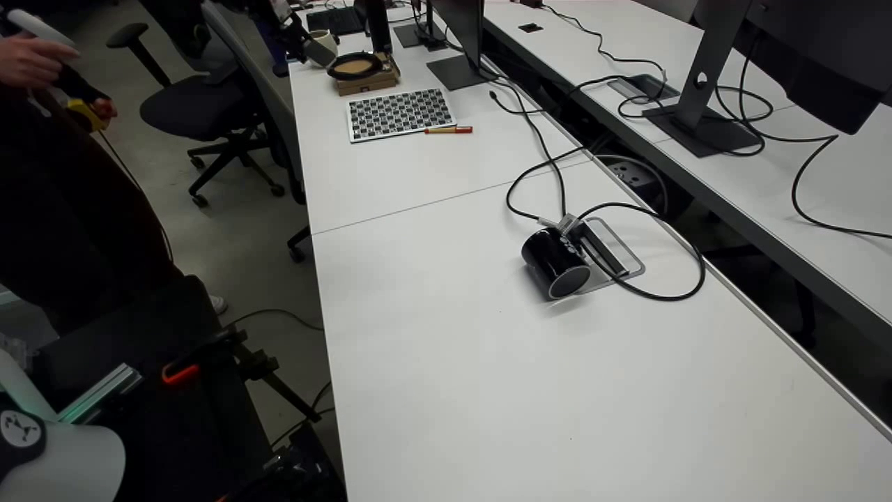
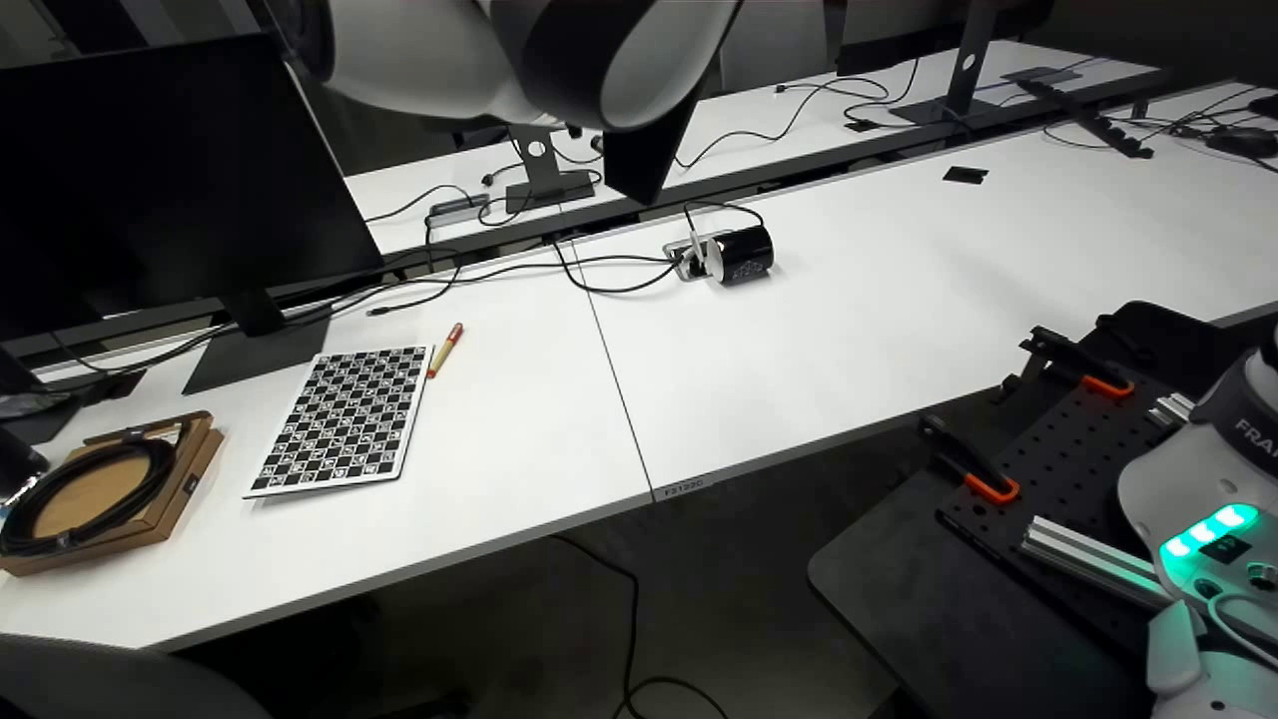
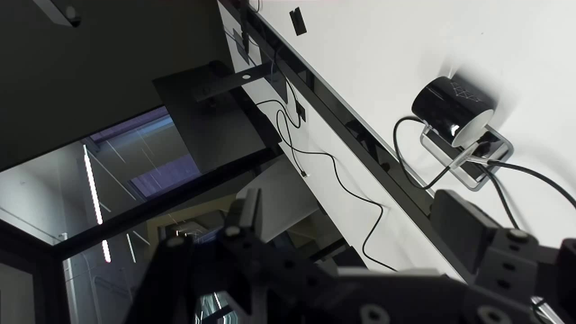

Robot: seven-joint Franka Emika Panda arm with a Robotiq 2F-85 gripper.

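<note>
A black mug (image 1: pixel 556 263) lies on its side on the white table, against the metal frame of a cable hatch (image 1: pixel 623 255). Its white-lined mouth faces the cable plugs in the wrist view, where the mug (image 3: pixel 452 110) is at the upper right. My gripper is open, its two fingers wide apart with nothing between them. It is up in the air, well away from the mug. Part of my arm (image 2: pixel 527 54) spans the top of exterior view 2, and my gripper partly covers a beige cup (image 1: pixel 324 39) in exterior view 1.
Black cables (image 1: pixel 698 276) loop around the hatch and mug. A checkered board (image 2: pixel 347 417), a red-yellow marker (image 2: pixel 445 350) and a cardboard box with coiled cable (image 2: pixel 198 461) lie farther along. Monitors (image 2: pixel 156 180) stand behind. The table before the mug is clear. A person stands at left in exterior view 1.
</note>
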